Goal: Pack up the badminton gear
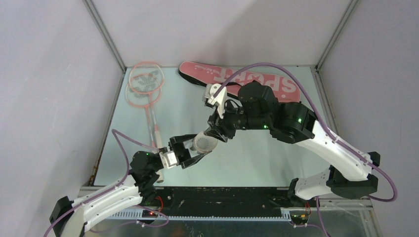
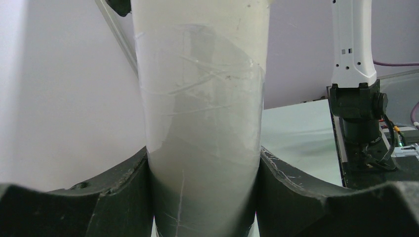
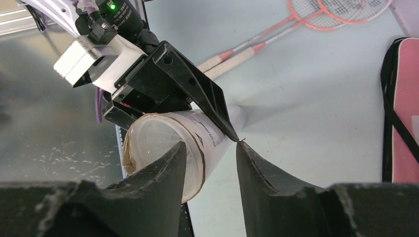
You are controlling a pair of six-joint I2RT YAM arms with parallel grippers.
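Observation:
A white shuttlecock tube point(image 1: 204, 142) point(image 2: 202, 113) stands in my left gripper point(image 1: 190, 150), which is shut on it. My right gripper point(image 1: 216, 129) is over the tube's top end, part open, its fingertips at the translucent rim seen in the right wrist view; whether they touch cannot be told. Two pink rackets point(image 1: 145, 79) point(image 3: 336, 12) lie at the left of the table, handles toward the front. A pink bag point(image 1: 195, 71) point(image 3: 405, 89) with black edging lies along the back, partly hidden by my right arm.
The pale table point(image 1: 247, 168) is clear at front centre and right. Walls close in the back and both sides. A dark edge runs along the front, below the arms' working area.

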